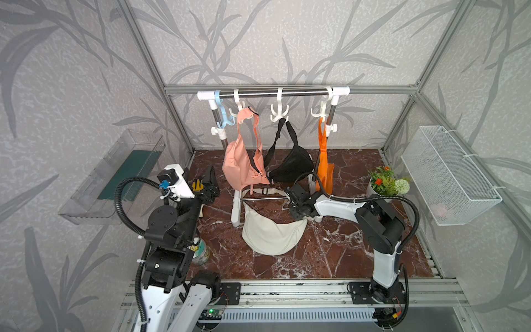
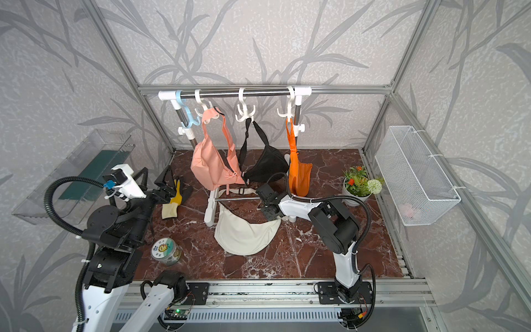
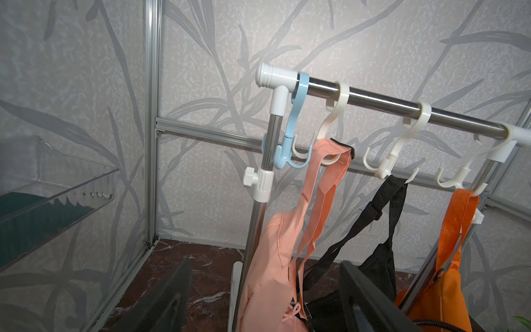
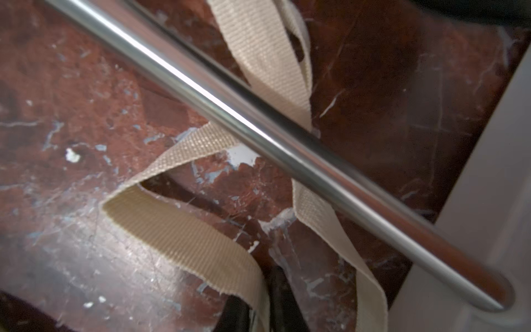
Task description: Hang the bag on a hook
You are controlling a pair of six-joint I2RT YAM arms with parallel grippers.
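Observation:
A white bag lies flat on the table in front of the rack, its cream strap running under the rack's low steel bar. My right gripper is down at that strap, its fingertips either side of it at the frame's bottom; whether it grips is unclear. Left of the rack, my left gripper stands open and empty. Pink, black and orange bags hang from hooks on the top rail; in the left wrist view the light-blue hook appears bare.
A plant pot stands right of the rack, and a wire basket is on the right. A clear tray is on the left. A round container and a yellow item sit on the left of the table.

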